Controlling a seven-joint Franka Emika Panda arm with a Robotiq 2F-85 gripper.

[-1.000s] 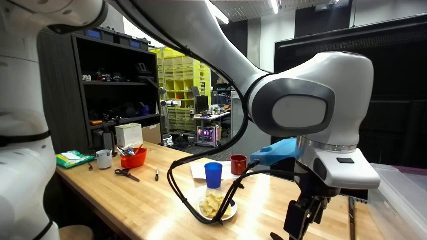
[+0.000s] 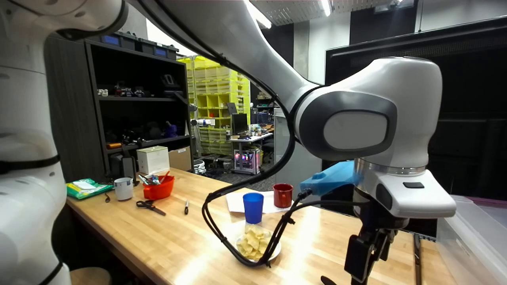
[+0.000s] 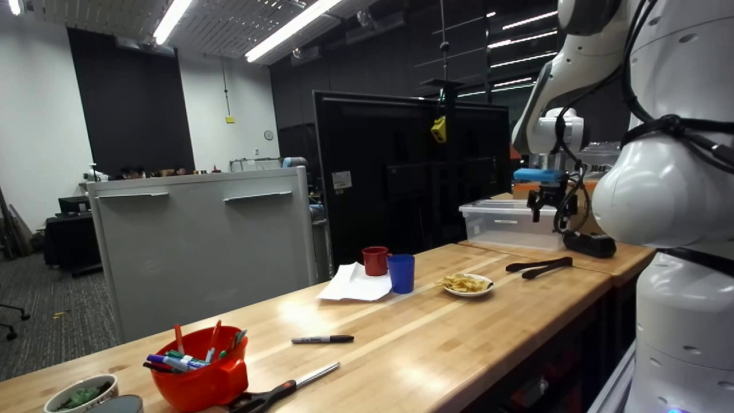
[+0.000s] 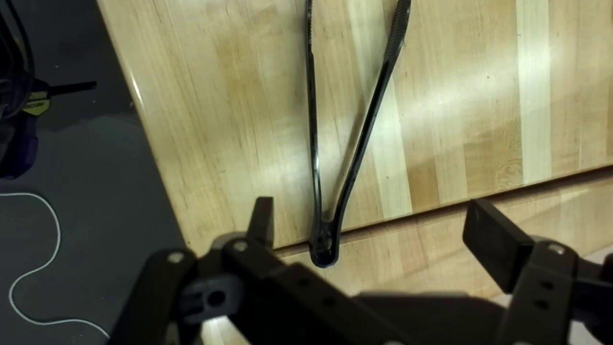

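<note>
Black tongs [image 4: 365, 129] lie spread in a narrow V on the wooden table, their joined end close to the seam between two table sections. My gripper is open above that joined end, its fingers wide apart on either side with nothing between them. In exterior view 2 the tongs [image 3: 540, 266] rest on the table, lower than the gripper [image 3: 543, 214] and apart from it. Exterior view 1 has the gripper [image 2: 366, 275] at the bottom edge, its fingertips cut off; only a dark tip of the tongs [image 2: 328, 280] shows there.
A plate of chips [image 3: 469, 289], a blue cup [image 3: 402, 273] and a red mug [image 3: 375, 261] stand farther along the table. Behind the gripper is a clear plastic bin [image 3: 506, 223]. A red pen holder [image 3: 206, 375] and scissors [image 3: 285, 390] occupy the far end.
The hand has tilted more upright and shifted slightly to the right in exterior view 1. Objects on the table have not moved.
</note>
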